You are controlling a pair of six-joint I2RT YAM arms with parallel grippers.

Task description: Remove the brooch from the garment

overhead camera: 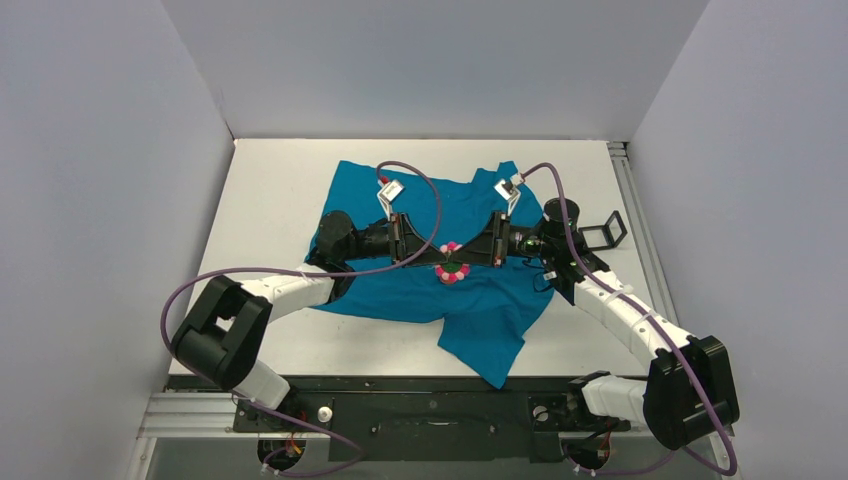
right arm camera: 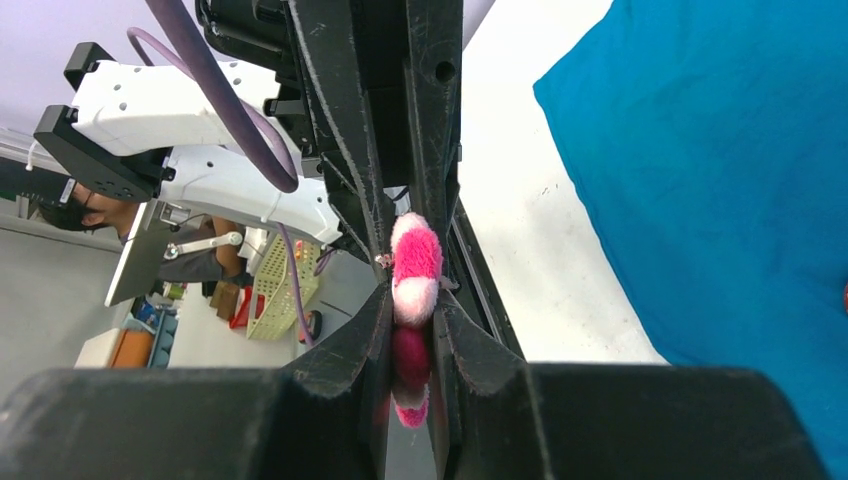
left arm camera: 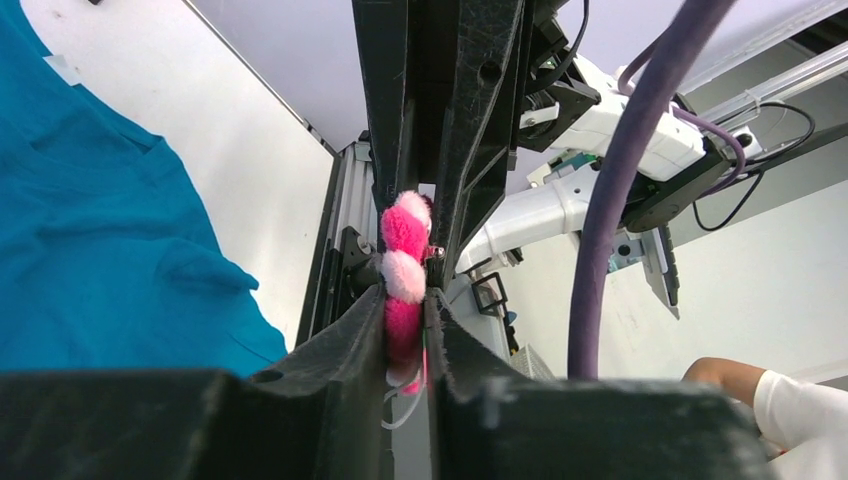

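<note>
The brooch (overhead camera: 453,274), a fuzzy pink and white flower with a green centre in the top view, is between my two facing grippers over the teal garment (overhead camera: 400,293). Both wrist views show it edge-on, clear of the cloth visible there. My right gripper is shut on the brooch, one finger on each face. From the opposite side, my left gripper has its fingers around the brooch (left arm camera: 404,275) with hardly any gap; whether they press on it is unclear. A thin pale loop (left arm camera: 402,412) hangs at its lower edge.
The garment lies spread on the white table (overhead camera: 265,215), one sleeve reaching the front edge. A small black frame-like object (overhead camera: 605,232) stands at the table's right side. Purple cables (overhead camera: 300,272) loop over both arms. Bare table shows at the left.
</note>
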